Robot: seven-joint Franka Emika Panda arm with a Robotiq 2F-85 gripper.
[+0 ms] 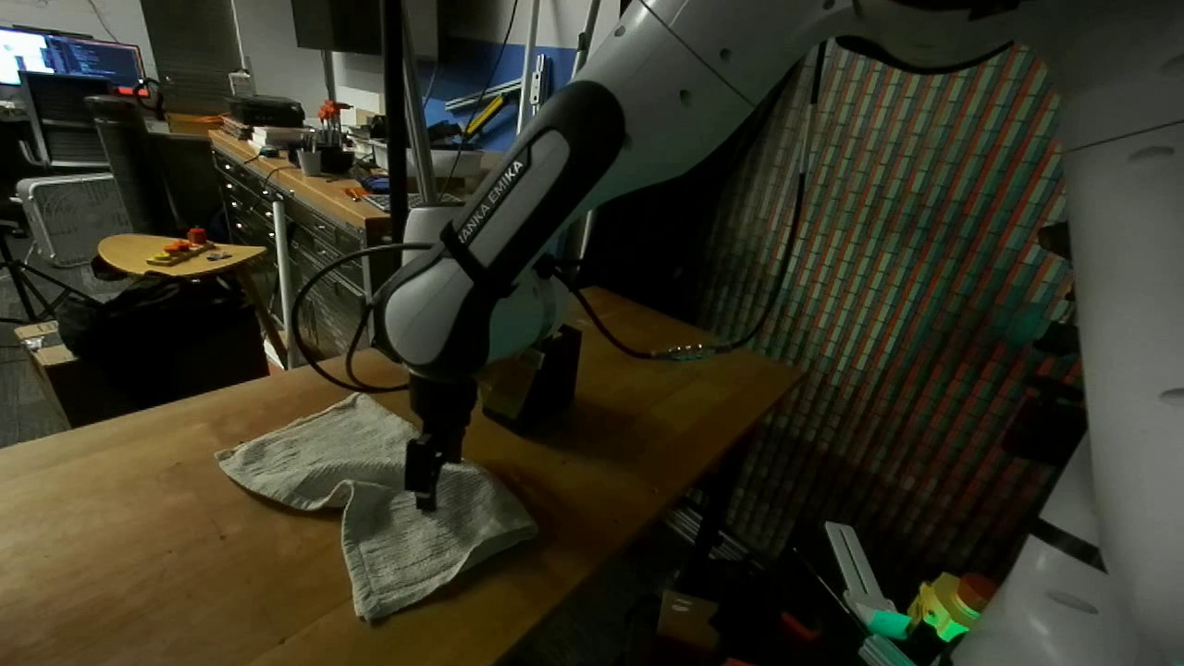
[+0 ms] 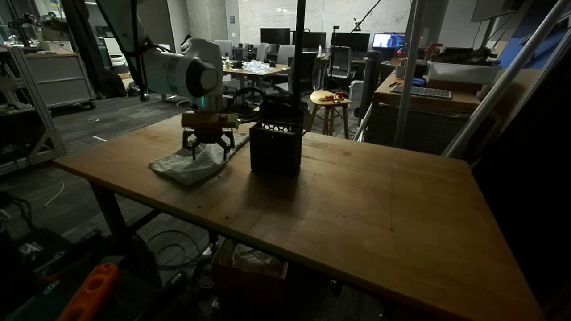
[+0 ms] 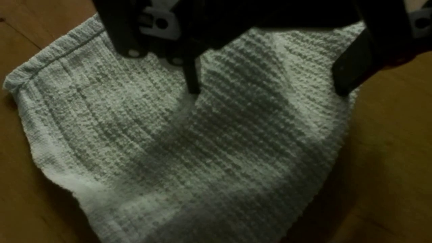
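A pale, ribbed cloth (image 1: 411, 555) lies rumpled on the wooden table, with a fold running through its middle. In the wrist view the cloth (image 3: 133, 133) fills most of the picture, its hemmed edge at the upper left. My gripper (image 1: 425, 501) points down over the cloth. Its fingers stand wide apart in the wrist view, one fingertip (image 3: 192, 79) over the cloth's middle and the other near its right edge; nothing is held between them. Whether the fingertips touch the fabric I cannot tell. From the side, the gripper (image 2: 209, 152) appears above the cloth (image 2: 187, 166).
A black box (image 2: 275, 150) with holes along its top stands on the table close beside the cloth and arm. The wooden table (image 2: 385, 214) is bare across its larger part. A cable (image 1: 316, 272) loops out from the wrist.
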